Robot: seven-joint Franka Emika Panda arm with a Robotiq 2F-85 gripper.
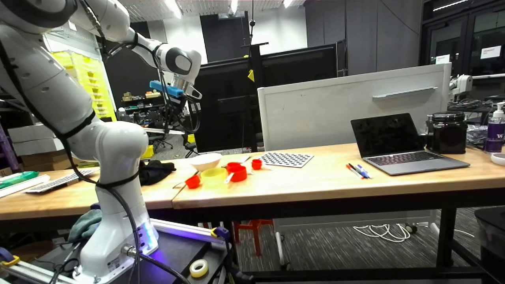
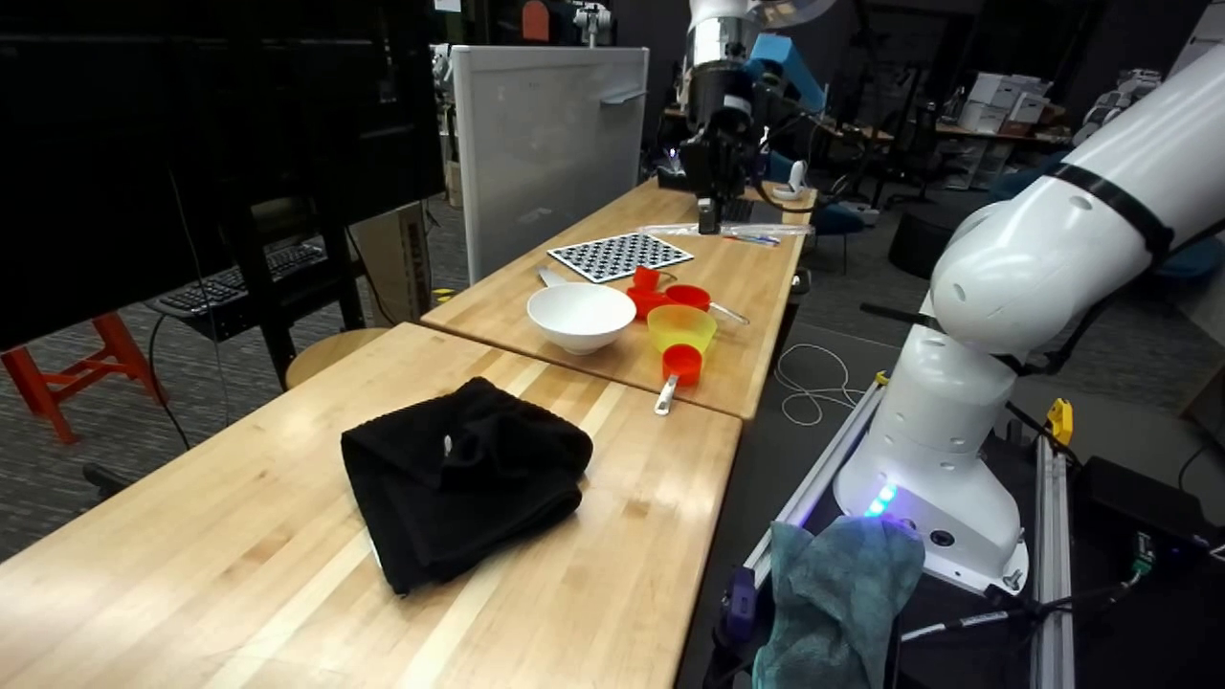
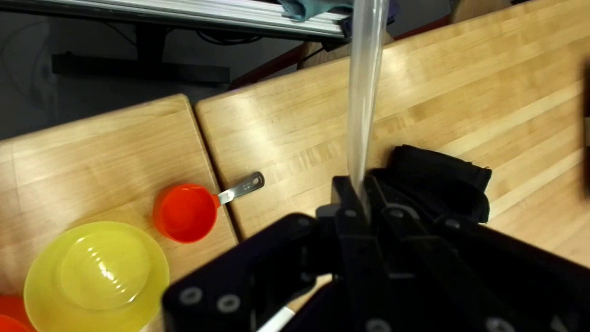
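Observation:
My gripper is shut on a long clear rod (image 3: 366, 72), which runs up and out of the wrist view from between the dark fingers. In exterior view 2 the gripper (image 2: 709, 218) hangs above the table with the clear rod (image 2: 792, 230) lying roughly level across it. Exterior view 1 shows the rod (image 1: 163, 131) as a pale, nearly level strip, well above the tabletop. A white piece (image 3: 279, 320) shows at the wrist view's bottom edge; its identity is hidden by the fingers.
Below lie a yellow bowl (image 3: 97, 276), a white bowl (image 2: 580, 316), several red measuring cups (image 2: 682, 366) and a checkered board (image 2: 620, 255). A crumpled black cloth (image 2: 465, 477) lies on the nearer tabletop. A laptop (image 1: 412, 151) and pens stand farther along. Bare wood surrounds the cloth.

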